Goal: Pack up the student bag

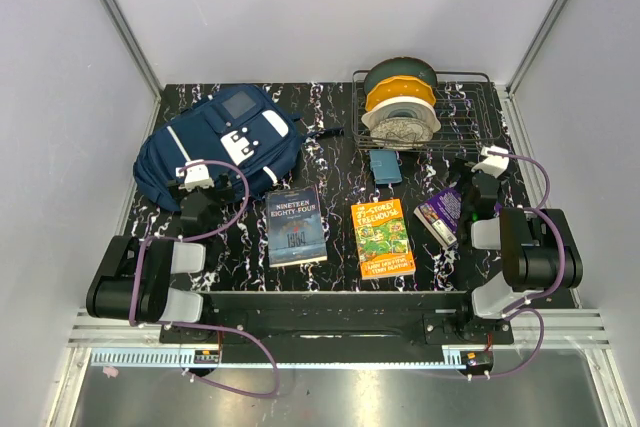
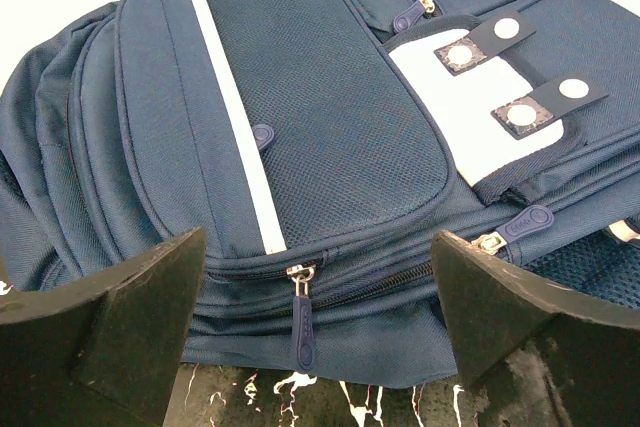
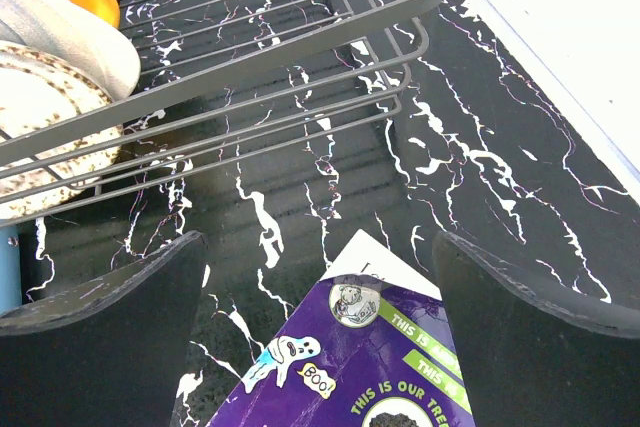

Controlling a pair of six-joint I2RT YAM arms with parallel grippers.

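A navy backpack (image 1: 215, 142) lies flat at the left. Its zipper with a hanging pull (image 2: 303, 317) runs along the near side, and the opening looks closed where it shows. Above that side my left gripper stands open, nothing between its fingers. The Nineteen Eighty-Four book (image 1: 295, 225) and the orange Treehouse book (image 1: 382, 237) lie in the middle. To the right is a purple book (image 3: 345, 347), partly covered by the right arm in the top view. My right gripper is open above it and empty. A small blue notebook (image 1: 385, 166) lies near the rack.
A wire dish rack (image 1: 465, 112) stands at the back right, with several plates (image 1: 402, 92) at its left end. One rack corner is close ahead of the right gripper. Bare table shows between the books.
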